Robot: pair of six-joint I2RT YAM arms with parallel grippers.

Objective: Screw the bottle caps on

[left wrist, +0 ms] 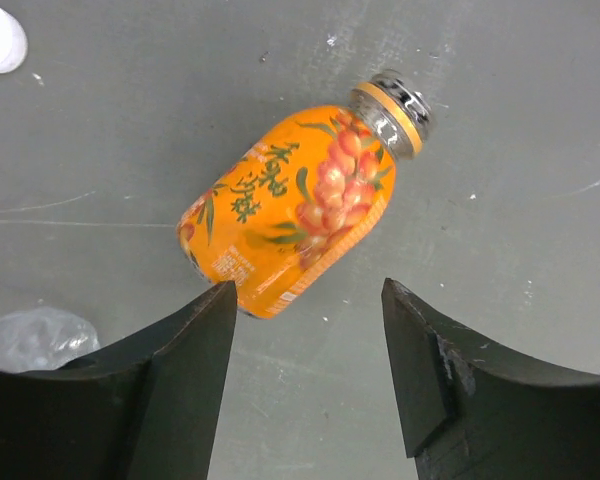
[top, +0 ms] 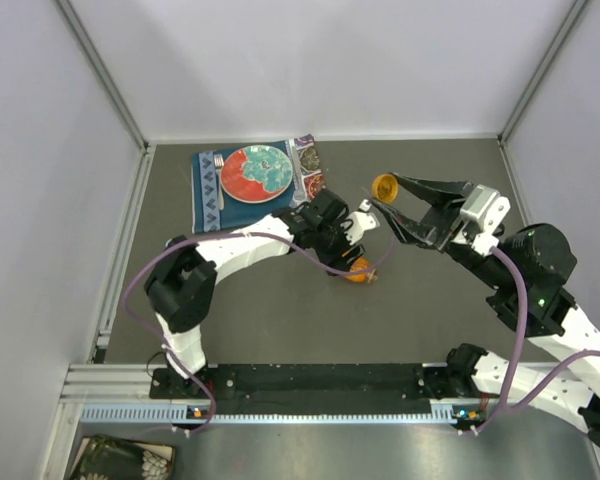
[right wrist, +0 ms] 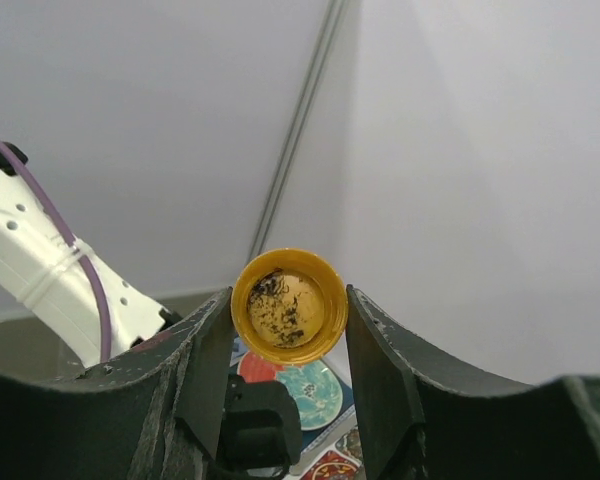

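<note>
An orange bottle (left wrist: 290,205) with a berry print lies on its side on the table, its narrow neck (left wrist: 392,110) towards the upper right of the left wrist view. Over it, my left gripper is open with nothing between its fingers; the bottle lies beyond the left fingertip. Held up in the air, an orange cap (right wrist: 288,306) is pinched at its sides by my right gripper (top: 384,191). Its hollow inner side faces the right wrist camera. The top view shows the bottle (top: 359,271) partly covered by the left gripper.
Part of a clear plastic object (left wrist: 38,338) and a white rounded object (left wrist: 0,40) lie left of the bottle. At the back, a red and green plate (top: 242,190) sits on a blue placemat (top: 208,212). The table's front middle is clear.
</note>
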